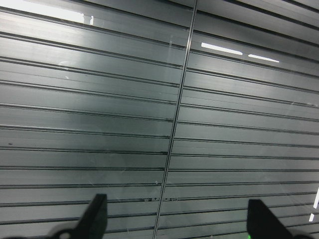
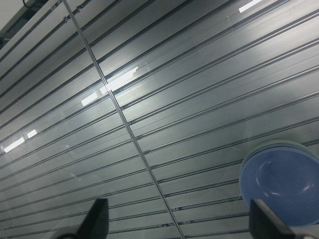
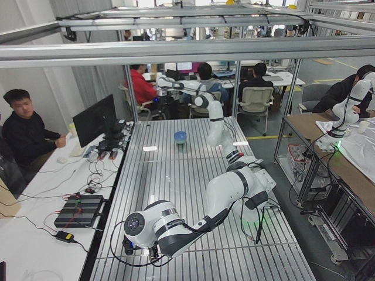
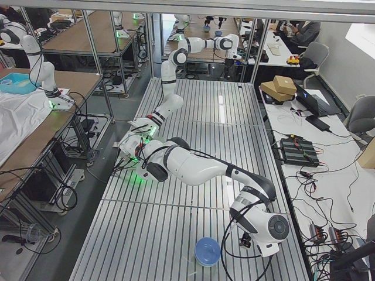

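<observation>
A blue bowl (image 4: 207, 250) sits on the slatted metal table (image 4: 146, 234), appearing to rest in a pale green one, as the right wrist view (image 2: 279, 184) shows. In the camera left view the bowl (image 3: 180, 136) is near the far end, with one arm's gripper (image 3: 164, 100) raised above and left of it. In the right wrist view my right gripper has its fingers wide apart, open, above the table left of the bowl. My left gripper is open over bare slats, nothing between its fingers.
Most of the table is clear. A desk (image 3: 47, 246) with monitor, cables and black boxes runs alongside, a person seated at it. Another bench with a robot arm stands across the aisle. Metal frame bars cross overhead.
</observation>
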